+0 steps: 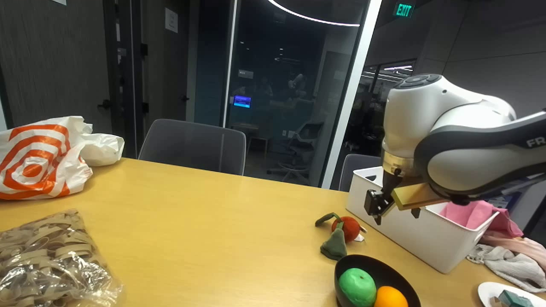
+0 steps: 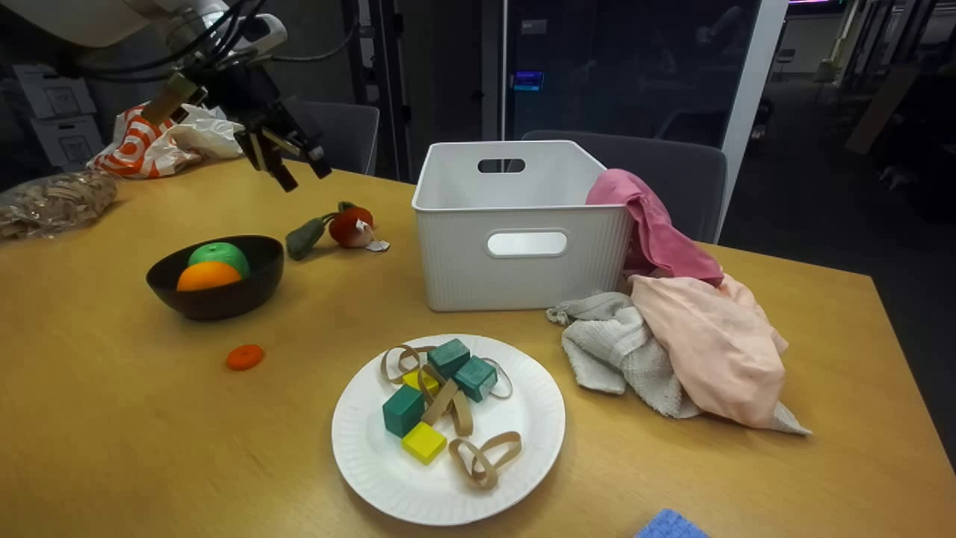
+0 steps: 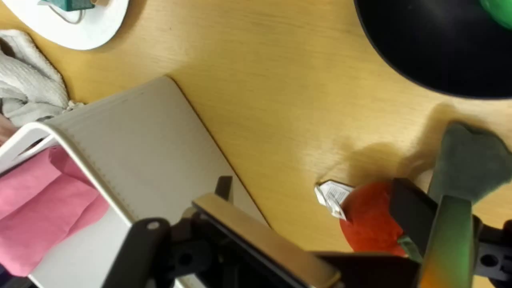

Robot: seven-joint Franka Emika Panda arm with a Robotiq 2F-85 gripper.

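My gripper [image 1: 397, 215] hangs open above the table, between the toy and the white bin, with nothing between its fingers. A red plush toy [image 2: 350, 226] with floppy dark-green leaves [image 2: 306, 236] and a white tag lies on the table, left of the bin. From the wrist, the red toy [image 3: 369, 218] shows below and beside the right finger, which hides part of it. The white bin [image 2: 529, 264] stands close by; pink cloth [image 2: 641, 211] hangs over its right side. A black bowl [image 2: 213, 300] holds a green fruit [image 2: 220, 258] and an orange [image 2: 208, 275].
A white plate [image 2: 529, 439] carries teal and yellow blocks and rubber bands. Grey and peach cloths [image 2: 712, 345] lie beside the bin. An orange disc [image 2: 244, 357] rests near the bowl. The table's left-middle [image 1: 215, 230] is bare, with bags beyond.
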